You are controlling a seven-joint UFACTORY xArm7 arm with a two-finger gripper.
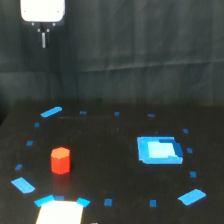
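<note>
A red block, six-sided in outline, stands on the dark table at left. To its right a bright white patch lies inside a blue-edged square. High at the upper left hangs my gripper, far above the table and away from the block. Only a small grey tip shows below its white housing, too small to tell how the fingers stand.
A bright, pale object with blue tape at its top corners is cut off by the bottom edge. Blue tape strips and several small blue marks ring the table. Its middle is bare.
</note>
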